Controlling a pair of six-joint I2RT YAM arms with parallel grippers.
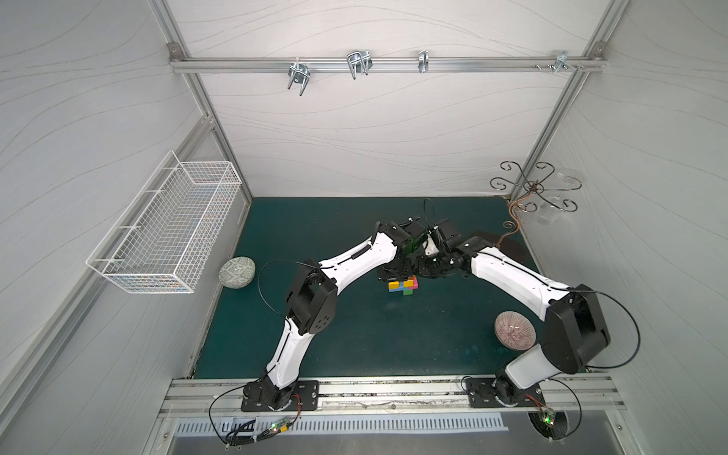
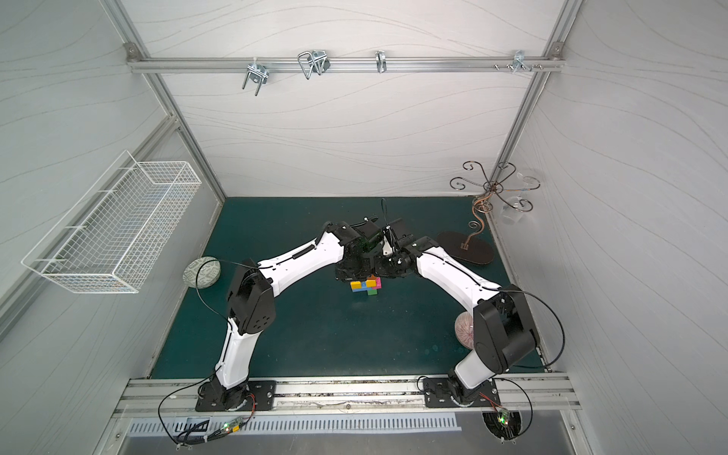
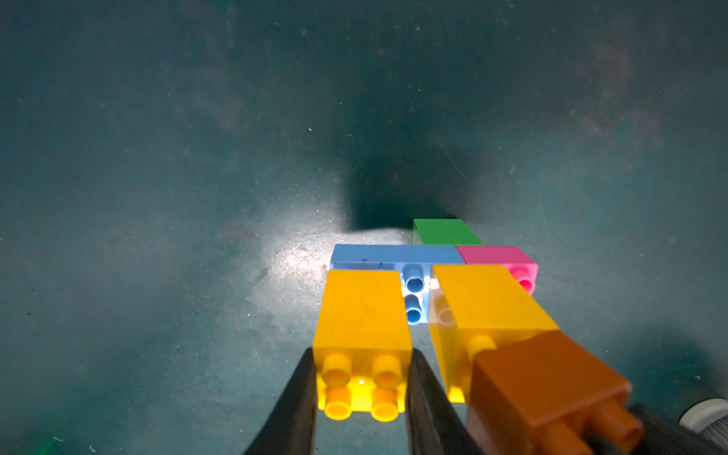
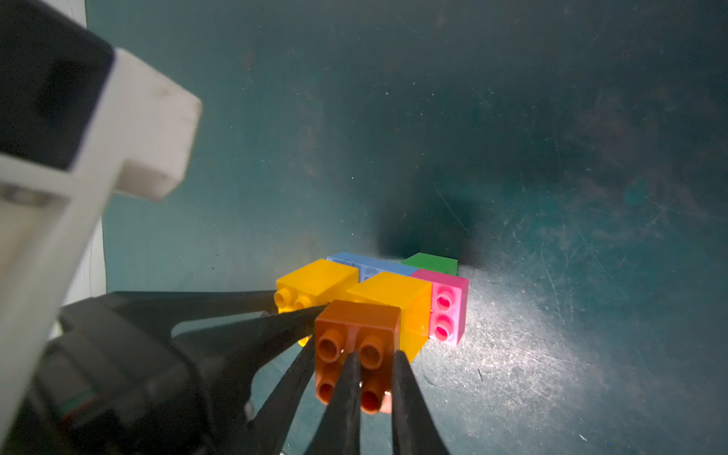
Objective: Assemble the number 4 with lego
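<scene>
In the left wrist view, a blue brick (image 3: 394, 254) lies beside a pink brick (image 3: 496, 255), with a green brick (image 3: 443, 231) behind them. Two yellow bricks rise from this row: the left yellow brick (image 3: 362, 307) and the right yellow brick (image 3: 493, 295), with blue studs showing between them. My left gripper has a finger at each side of the left yellow brick; whether they press on it is unclear. An orange-brown brick (image 4: 356, 317) tops the right yellow brick. My right gripper is shut on its right-hand studs.
Both wrists are crowded close together above the build. A grey-green bowl (image 1: 236, 273) stands at left, and a pink bowl (image 1: 515, 330) at right. A metal scroll stand (image 2: 477, 220) is at the back right. The table in front is clear.
</scene>
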